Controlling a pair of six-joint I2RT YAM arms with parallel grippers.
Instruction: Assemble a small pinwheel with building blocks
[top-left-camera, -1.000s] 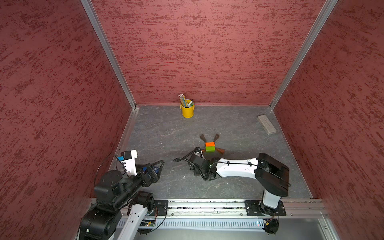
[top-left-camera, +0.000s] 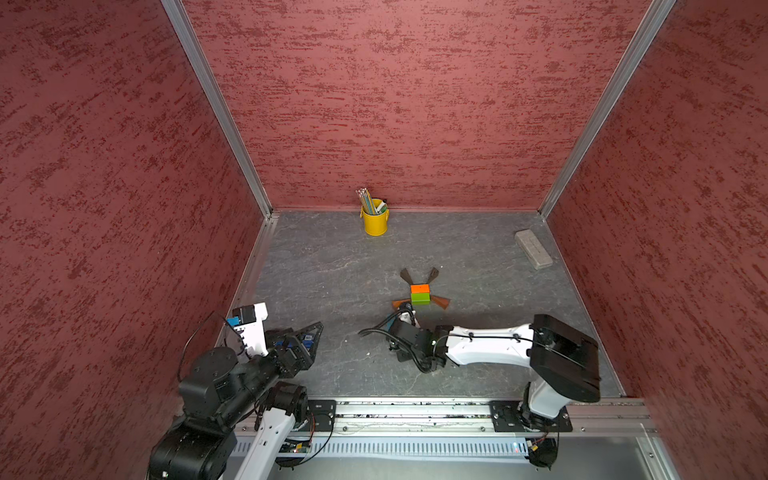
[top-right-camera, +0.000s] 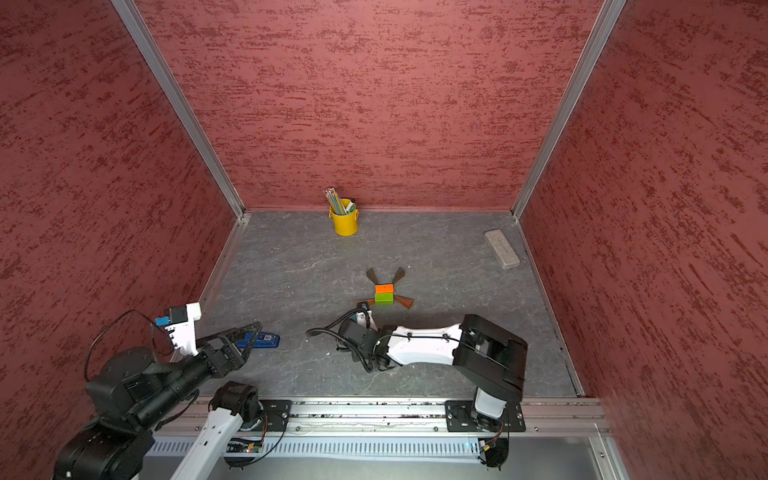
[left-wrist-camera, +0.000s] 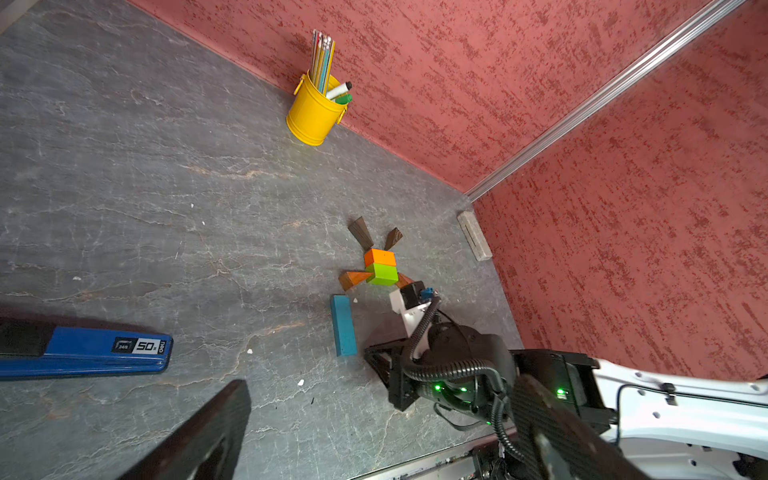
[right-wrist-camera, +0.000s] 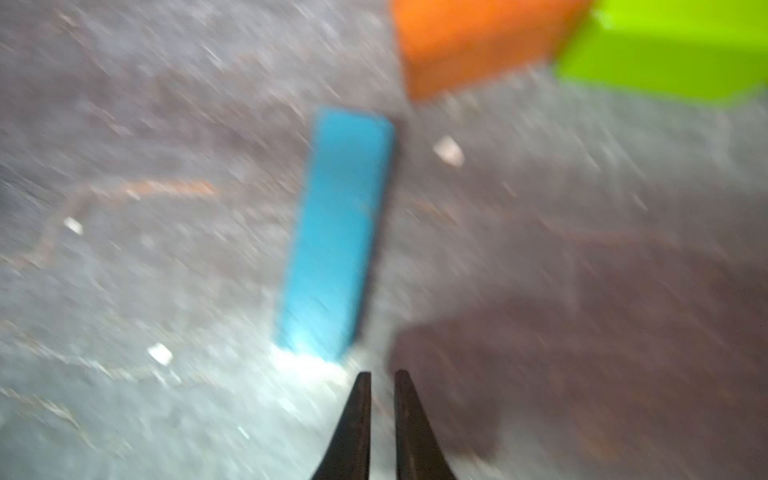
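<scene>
An orange block (top-left-camera: 420, 288) and a green block (top-left-camera: 420, 297) sit together mid-table, with four brown wedge pieces around them, such as the back-left wedge (left-wrist-camera: 360, 232). A teal bar (left-wrist-camera: 343, 324) lies flat just in front of the blocks. My right gripper is just beyond the bar's near end in the blurred right wrist view, fingertips close together, with nothing visible between them. My left gripper (top-left-camera: 312, 332) hangs open at the front left, its two fingers blurred and wide apart in the left wrist view.
A blue stapler (top-right-camera: 264, 340) lies below the left gripper. A yellow pencil bucket (top-left-camera: 375, 224) stands at the back. A grey brick (top-left-camera: 533, 248) lies at the right. The back-left of the table is clear.
My right arm shifted right and toward the front of the table over the last second. The left arm moved slightly. The blocks and wedge pieces look unmoved.
</scene>
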